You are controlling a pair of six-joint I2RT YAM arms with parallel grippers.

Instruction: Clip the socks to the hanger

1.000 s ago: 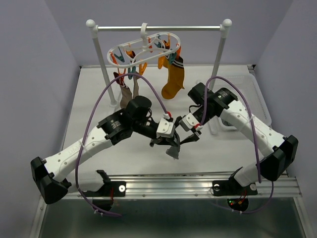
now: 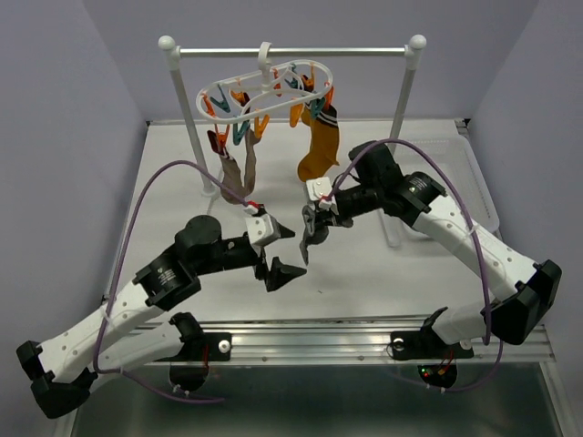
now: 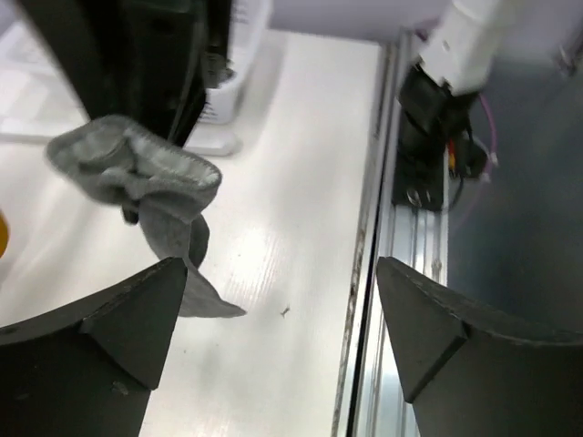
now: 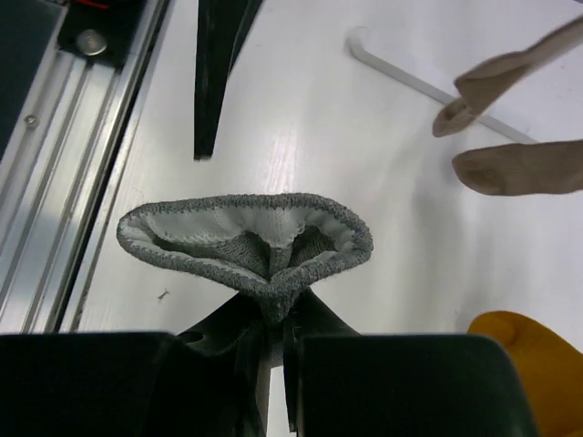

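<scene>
A grey sock [image 4: 244, 238] hangs from my right gripper [image 2: 312, 220], which is shut on it; in the right wrist view its cuff gapes toward the camera. My left gripper [image 2: 280, 253] is open with nothing between its fingers, just left of the sock, which shows between and beyond the fingertips in the left wrist view. The white hanger [image 2: 207, 85] with coloured clips hangs from the rail [image 2: 339, 51]. A yellow sock [image 2: 321, 146] and beige socks [image 2: 232, 177] hang from it at the back.
A white bin [image 2: 460, 168] stands at the back right. The white table [image 2: 164, 218] is largely clear in the middle; a metal edge rail [image 2: 301, 342] runs along its front.
The grey sock has passed from between both grippers to my right gripper, which has moved toward the back and slightly left. My left gripper has opened and pulled back leftward.
</scene>
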